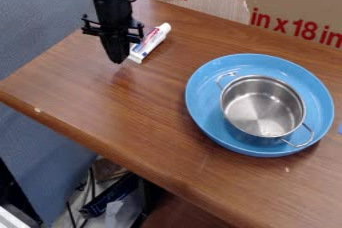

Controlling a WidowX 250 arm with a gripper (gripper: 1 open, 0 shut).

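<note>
My black gripper [118, 48] hangs at the upper left of the wooden table [120, 107], right beside a white toothpaste tube [150, 42] that lies slanted with red and blue print. Whether its fingers are open or shut, or touch the tube, I cannot tell. On the right, a steel pot [263, 106] with side handles sits on a blue plate [206, 90].
A cardboard box [274, 2] stands along the back. The middle and front left of the tabletop are clear. The table's left edge drops to a floor with cables and dark clutter.
</note>
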